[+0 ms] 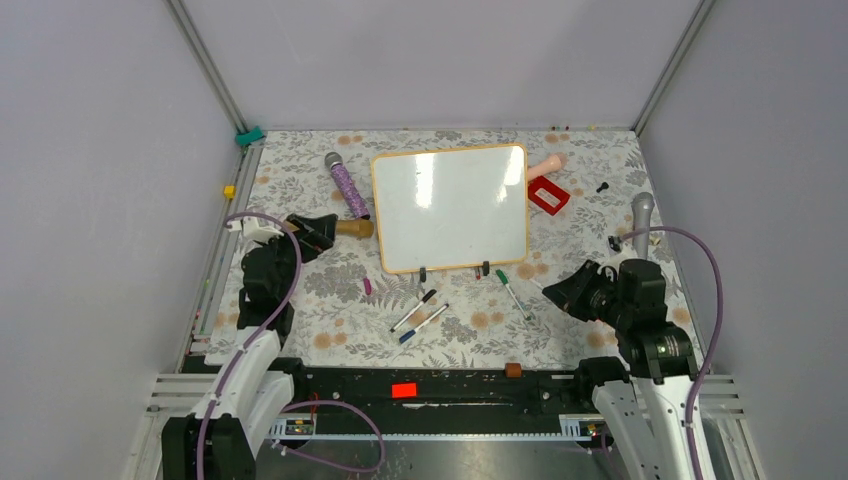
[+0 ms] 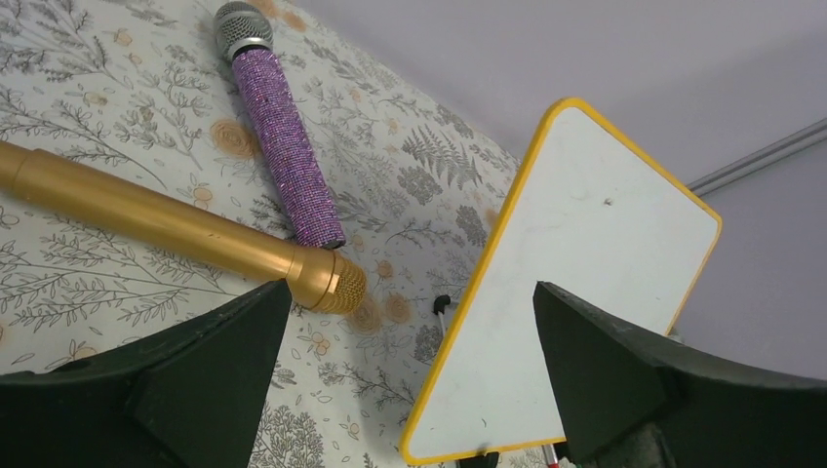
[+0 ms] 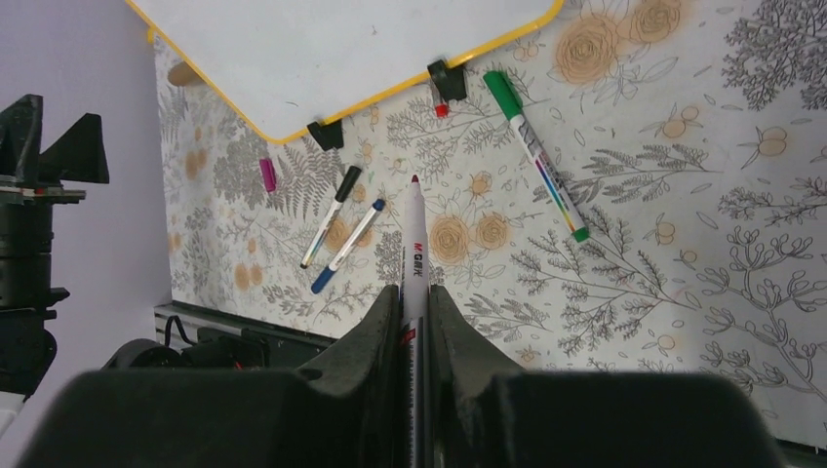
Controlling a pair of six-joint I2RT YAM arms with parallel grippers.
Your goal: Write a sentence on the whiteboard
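A blank whiteboard (image 1: 450, 208) with an orange rim stands at the middle back of the table, on small clips. My right gripper is shut on an uncapped marker (image 3: 414, 234) with a red tip pointing forward, right of and below the board in the top view. My left gripper is open at the left, with nothing between its fingers. A green marker (image 3: 546, 166), a black marker (image 3: 330, 216) and a blue marker (image 3: 347, 244) lie in front of the board, with a small magenta cap (image 3: 268, 175).
A purple microphone (image 2: 283, 146) and a gold one (image 2: 166, 214) lie left of the board. A silver microphone (image 1: 642, 210), a red box (image 1: 548, 195) and a pink object (image 1: 545, 166) are at the right. A brown block (image 1: 513, 370) sits at the front edge.
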